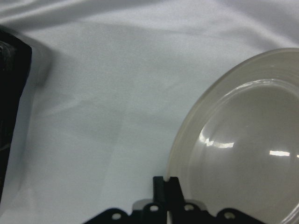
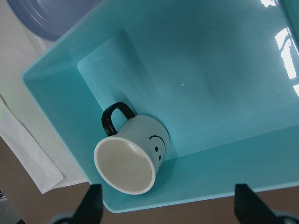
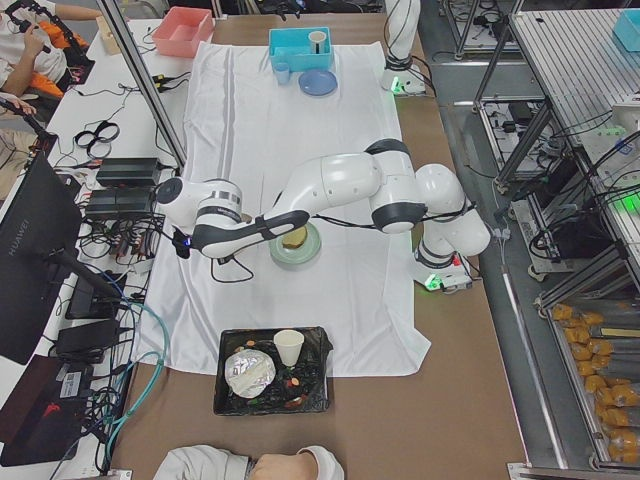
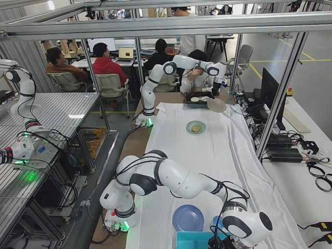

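Note:
My left gripper is shut on the rim of a cream plate (image 1: 243, 135), held tilted near the far end of the cloth in the camera right view, as plate (image 4: 217, 105); the camera left view hides it behind the arm. A green plate (image 3: 295, 253) with a yellowish piece lies on the cloth. A black tray (image 3: 228, 390) holds a white cup (image 3: 289, 345) and a foil-covered dish (image 3: 247, 375). My right gripper is open above a turquoise bin (image 2: 201, 60), in which a white smiley mug (image 2: 131, 158) stands upright in the right wrist view.
A blue plate (image 3: 318, 82) and a small blue cup (image 3: 282, 73) stand near the bin. A pink bin (image 3: 183, 30) is on the side table beside cables and a monitor (image 3: 35, 260). The middle of the white cloth is mostly clear.

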